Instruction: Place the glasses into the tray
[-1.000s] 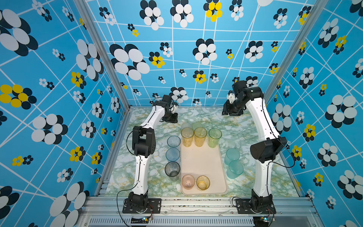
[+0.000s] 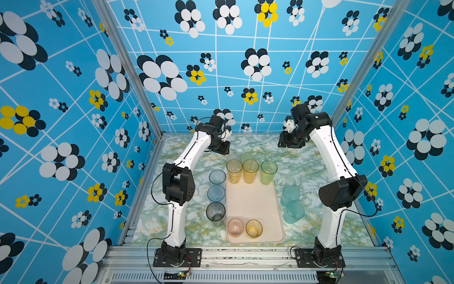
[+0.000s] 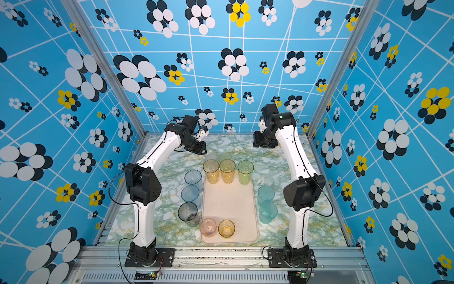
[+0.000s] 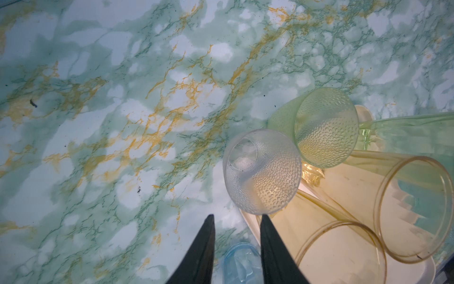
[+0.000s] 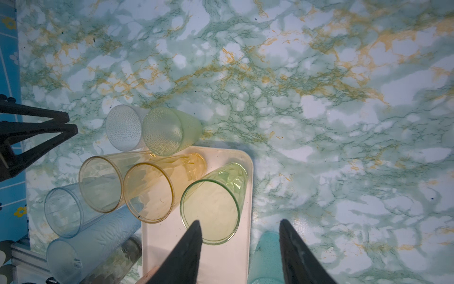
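A pale tray [image 2: 250,208] lies mid-table. Two amber glasses [image 5: 100,182] and a green glass [image 5: 212,208] stand upright at its far end; a pink glass [image 2: 235,227] and a small yellow glass [image 2: 254,228] stand at its near end. Behind the tray are a clear textured glass [image 4: 262,172] and a pale green one [image 4: 326,127], both on the table. My left gripper hovers by the clear glass, part open and empty. Over the table's back right, my right gripper is open, nothing between its fingers.
Left of the tray stand two blue glasses [image 2: 217,177] and a dark grey glass [image 2: 215,211]. Two teal glasses [image 2: 294,210] stand to its right. The tray's middle is bare, and the table's back right is free.
My left gripper shifted right, toward the glasses behind the tray. The right arm has moved slightly. Every glass stays where it was.
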